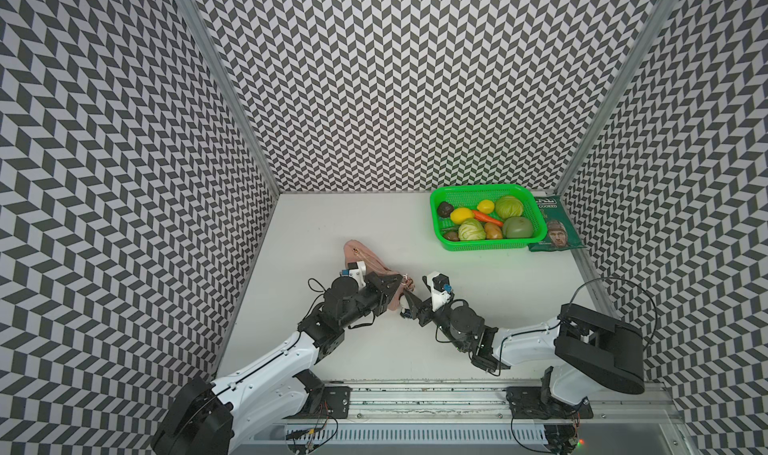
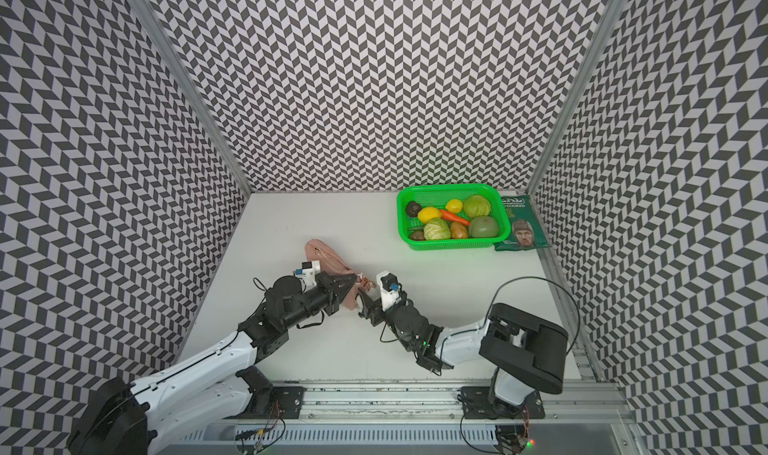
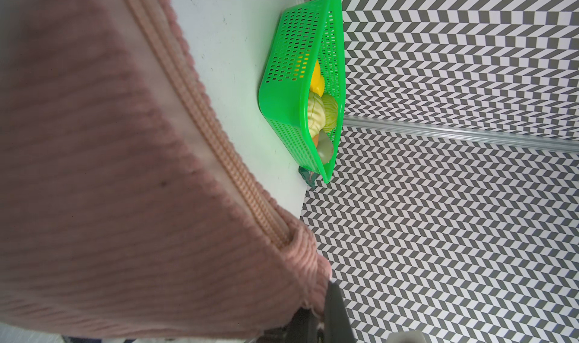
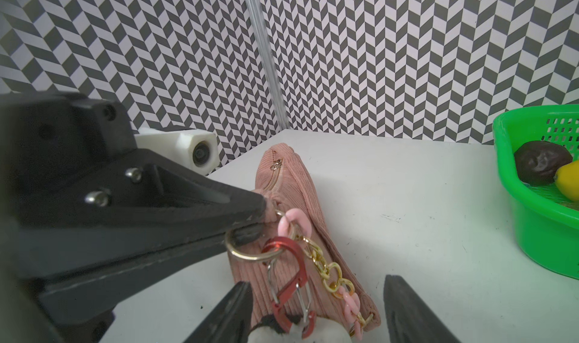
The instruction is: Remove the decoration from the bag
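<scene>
The pink corduroy bag [image 1: 362,255] lies left of centre on the table. My left gripper is shut at the bag's near end; its dark fingers [image 4: 241,198] pinch that corner beside a brass ring [image 4: 241,252]. From this ring hangs a red clasp [image 4: 298,264], with the white-and-black decoration [image 4: 307,331] below it, cut off by the right wrist view's lower edge. My right gripper is open, one finger on each side of the decoration and apart from the clasp. A gold and pink chain [image 4: 331,276] hangs alongside.
A green basket [image 1: 489,246] of toy fruit and vegetables stands at the back right, with a dark green packet [image 1: 557,231] beside it. The table is bare between the bag and the basket, and also in front.
</scene>
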